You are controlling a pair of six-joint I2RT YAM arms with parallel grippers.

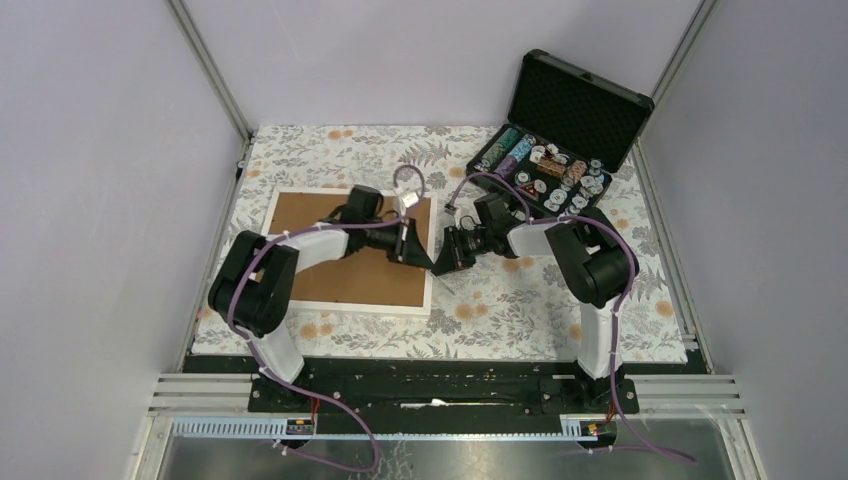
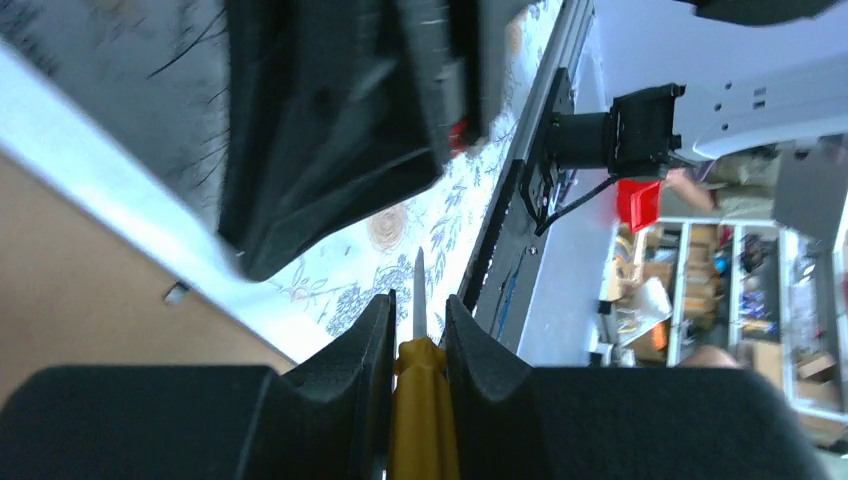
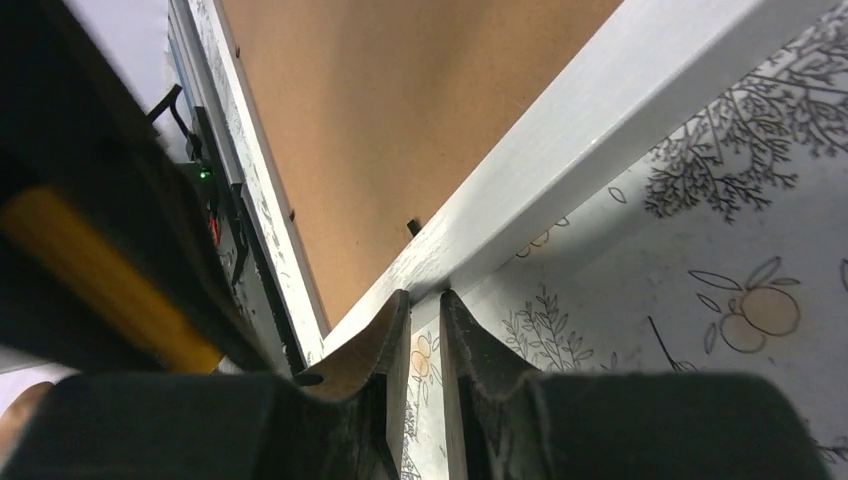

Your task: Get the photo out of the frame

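Note:
The white picture frame [image 1: 345, 308] lies face down on the left of the table, its brown backing [image 1: 360, 285] still in it. My left gripper is shut on the yellow handle [image 2: 425, 410] of a thin metal-tipped tool [image 2: 420, 290] and hovers over the frame's right part. At the right edge, my right gripper is shut on the white border [image 3: 520, 180]. A small dark tab [image 3: 413, 227] sits where the backing meets that border. Any photo is hidden beneath the backing.
An open black case [image 1: 580, 100] with poker chips stands at the back right. The flowered cloth [image 1: 500, 325] is clear in front of the right arm. Both grippers are very close together at the frame's right edge.

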